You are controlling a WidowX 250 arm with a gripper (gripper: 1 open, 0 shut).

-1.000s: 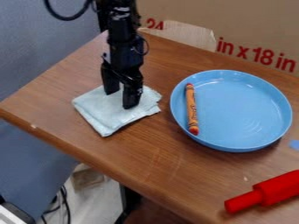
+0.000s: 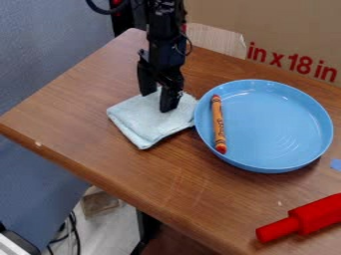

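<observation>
My black gripper [image 2: 159, 95] points down onto a pale, folded cloth [image 2: 140, 124] on the wooden table, its fingertips low at the cloth's upper part. Whether the fingers are open or shut on the cloth is hard to make out. The cloth lies just left of a blue plate [image 2: 273, 120], on which an orange crayon [image 2: 218, 129] rests along the left side.
A red rolling pin [image 2: 304, 218] lies at the front right of the table. A cardboard box [image 2: 273, 35] stands behind. The table's left edge drops to the floor; the surface left of the cloth is clear.
Over the last second my gripper and the cloth moved right, toward the plate. In the last second the gripper shifted slightly, and the cloth moved with it.
</observation>
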